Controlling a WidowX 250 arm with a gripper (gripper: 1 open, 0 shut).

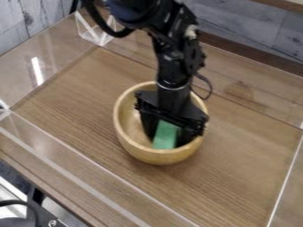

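Note:
A round yellow wooden bowl (154, 152) sits near the middle of the wooden table. My black gripper (167, 117) reaches down into it from the top, standing open, its fingers around a green object (167, 135) inside the bowl. The fingertips are dark and partly hidden, so contact with the green object is unclear.
Bare table (66, 124) lies to the left, right and front of the bowl. A clear container (95, 27) stands at the back left. A grey plank wall runs along the back. A black cable lies at the bottom left corner.

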